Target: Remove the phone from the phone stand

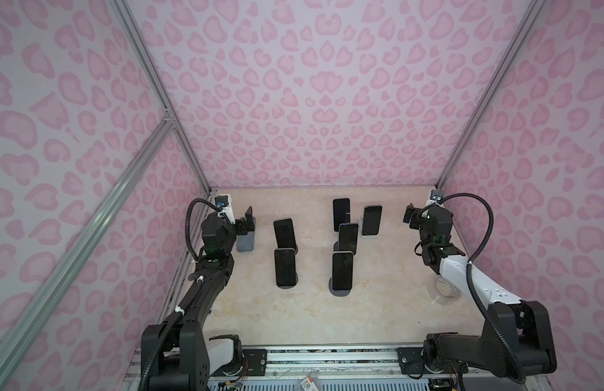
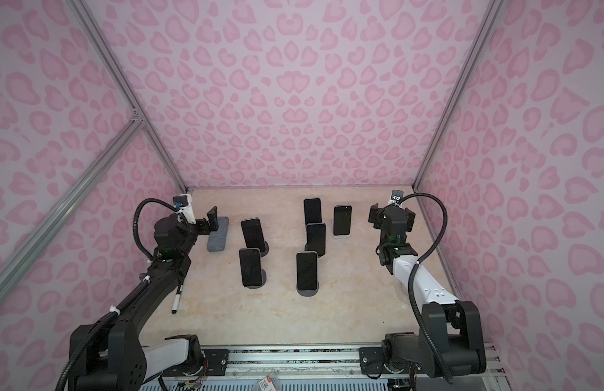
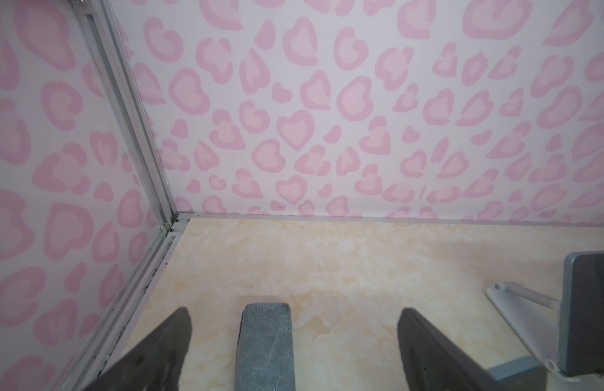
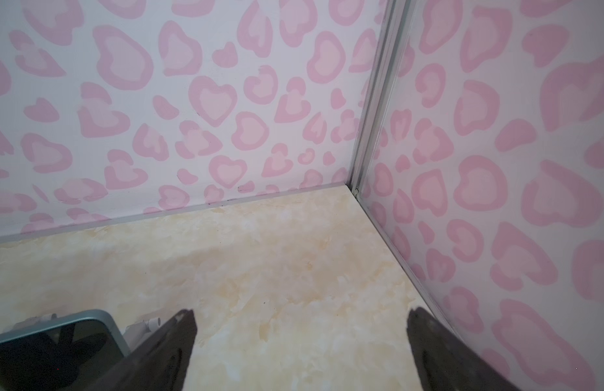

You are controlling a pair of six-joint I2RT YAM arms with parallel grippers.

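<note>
Several dark phones lean upright on stands across the middle of the table. The front pair is a left phone (image 1: pixel 285 267) and a right phone (image 1: pixel 342 271), each on a round grey base. Behind them stand a left phone (image 1: pixel 284 233), a middle phone (image 1: pixel 348 237), a tall back phone (image 1: pixel 341 214) and a back right phone (image 1: pixel 371 220). My left gripper is open at the table's left, apart from every phone. At the right side my right gripper also stands open and empty, with a phone (image 4: pixel 54 358) to its left.
A grey block (image 3: pixel 266 348) lies flat below the left gripper. A white-and-black pen-like stick (image 2: pixel 177 298) is beside the left arm. A clear round object (image 1: pixel 444 290) lies near the right arm. The table front is mostly bare; walls close in the sides.
</note>
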